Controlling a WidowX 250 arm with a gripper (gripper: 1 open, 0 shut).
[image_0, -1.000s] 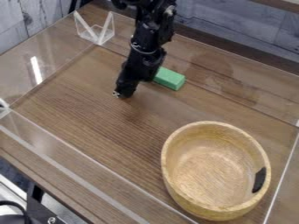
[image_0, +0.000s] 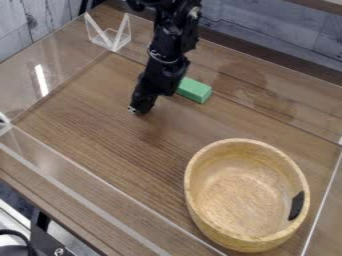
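The black robot arm reaches down from the back centre of the wooden table, its gripper (image_0: 140, 105) low at the table surface, left of centre. The gripper appears shut; whether anything small lies at its fingertips is too small to tell. A green block (image_0: 194, 90) lies just to the right of the arm, partly behind it.
A large round tan bowl (image_0: 243, 190) fills the front right. A clear plastic V-shaped object (image_0: 108, 30) stands at the back left, and another clear piece sits at the left edge. The middle and front left of the table are clear.
The arm and gripper have shifted very slightly; the green block looks a little more covered by the arm. Otherwise little differs.
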